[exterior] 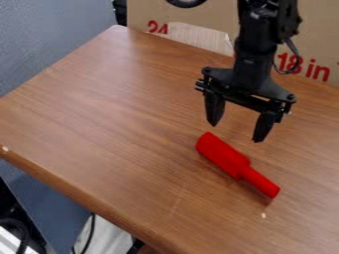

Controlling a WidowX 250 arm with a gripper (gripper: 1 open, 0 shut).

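Observation:
A red bottle-shaped object point(232, 161) lies on its side on the wooden table point(106, 129), its narrow end pointing toward the lower right. My black gripper point(239, 121) hangs above and behind it, open, with its two fingers wide apart and nothing between them.
A cardboard box point(199, 15) with red printing stands at the back, with a pale translucent object point(196, 36) at the table's far edge. The left half of the tabletop is clear. Beyond the table's left edge are black cables and a white object below.

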